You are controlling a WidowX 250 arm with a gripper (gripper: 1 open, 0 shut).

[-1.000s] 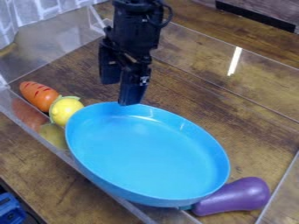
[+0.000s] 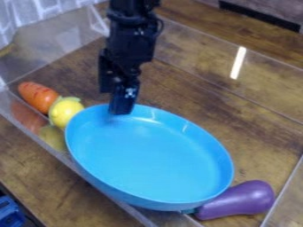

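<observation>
My black gripper (image 2: 120,89) hangs over the far rim of a large blue oval tray (image 2: 154,158), its fingers pointing down and apart. A yellow round toy (image 2: 66,111) sits left of the tray, with an orange carrot (image 2: 37,96) behind it. A purple eggplant (image 2: 240,201) lies at the tray's lower right. I see nothing held by the gripper.
Clear low walls edge the wooden surface (image 2: 225,106), which is free behind and right of the tray. Something blue (image 2: 7,213) shows at the lower left corner.
My gripper has shifted slightly left and down. The tray and the toys have not visibly moved.
</observation>
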